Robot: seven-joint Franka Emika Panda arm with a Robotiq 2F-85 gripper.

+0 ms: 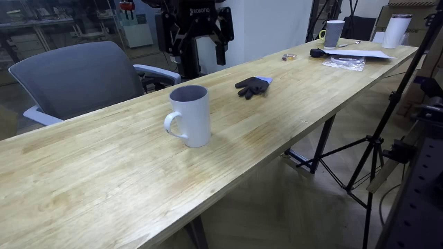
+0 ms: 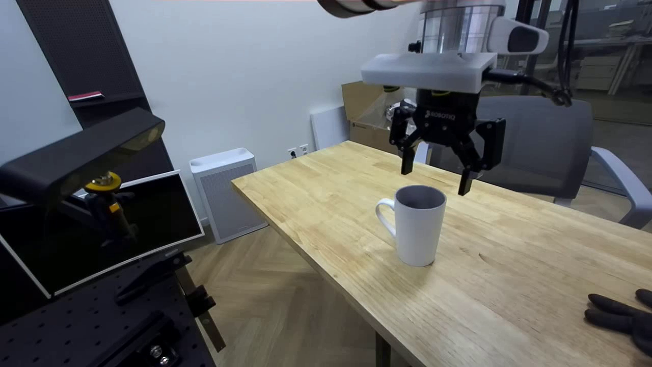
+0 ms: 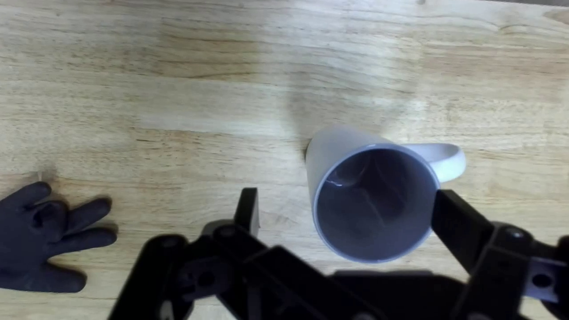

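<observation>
A tall white mug with a grey inside stands upright on the wooden table. In exterior view 2 the handle of this mug points left. My gripper hangs open above and behind the mug, fingers downward, with nothing between them. From exterior view 1 the gripper appears higher than the mug's rim. Looking down in the wrist view, the mug lies beyond the fingertips, nearer the right finger, whose tip overlaps the rim's edge in the picture. Whether they touch cannot be told from that view alone; exterior view 2 shows them apart.
A black glove lies on the table to one side of the mug. Farther along are a grey cup, a white tumbler, papers and a plastic bag. An office chair stands against the table's far edge.
</observation>
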